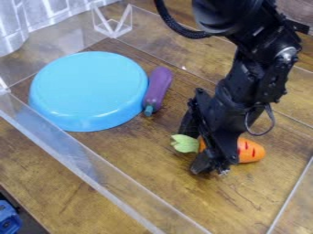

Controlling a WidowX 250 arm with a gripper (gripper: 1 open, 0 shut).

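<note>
A toy carrot (246,152), orange with pale green leaves, lies on the wooden floor at the lower right of the camera view. My black gripper (206,144) is down over it, its fingers around the carrot near the leafy end. Whether they are shut on it is unclear, as the gripper hides part of the carrot. A purple eggplant (156,91) lies left of the gripper, next to a round blue lid or dish (86,87).
Clear plastic walls run along the left and lower left. A blue object (6,219) sits at the bottom left corner. Bare wood (110,174) lies in the lower middle.
</note>
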